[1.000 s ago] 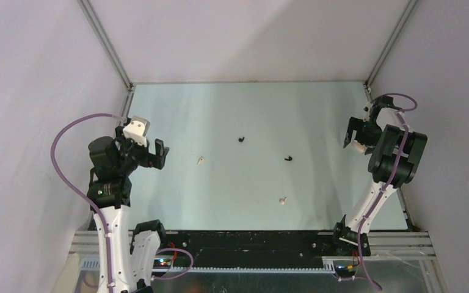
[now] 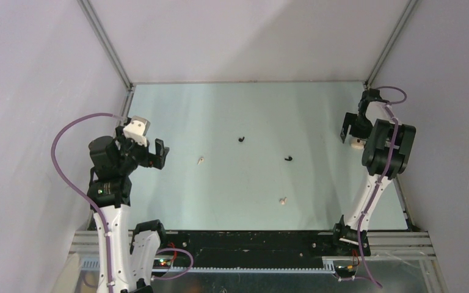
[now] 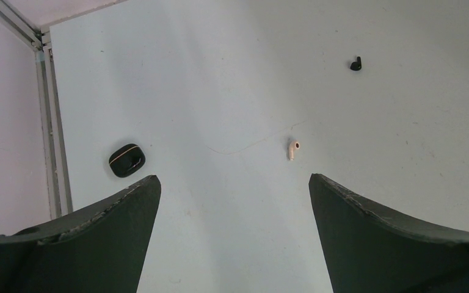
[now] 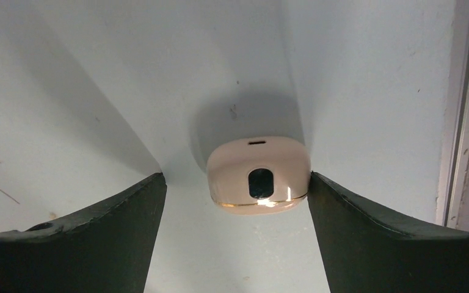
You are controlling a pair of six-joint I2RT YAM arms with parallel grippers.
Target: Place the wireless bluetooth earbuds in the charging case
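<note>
A cream charging case (image 4: 258, 168) with a dark oval spot sits between the fingers of my right gripper (image 2: 351, 131), which is part open; the right finger is at the case's side, the left stands apart. A black case (image 3: 126, 160) shows in the left wrist view. Cream earbuds (image 2: 200, 160) (image 2: 283, 201) and black earbuds (image 2: 241, 139) (image 2: 288, 159) lie spread on the table. My left gripper (image 2: 157, 152) stands open at the table's left side, nothing between its fingers.
The pale table (image 2: 244, 183) is mostly clear. Metal rails and walls bound it at the sides, with the right gripper close to the right edge.
The right arm has shifted slightly left, and its gripper has moved left and a little up in the top view. The left arm is still.
</note>
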